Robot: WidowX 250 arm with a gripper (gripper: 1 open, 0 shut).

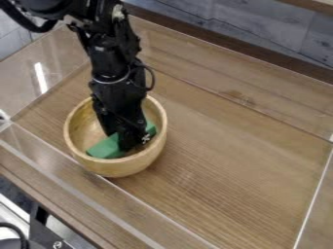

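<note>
A beige round bowl (101, 166) sits on the wooden table toward the left. Inside it lies a green object (107, 148). The black gripper (127, 136) reaches down from the top into the bowl and is shut on the green object, whose far part is hidden behind the fingers.
The wooden table (235, 165) is clear to the right of the bowl. A grey marbled wall runs along the back right. At the lower left the table's edge shows, with dark cables beyond it.
</note>
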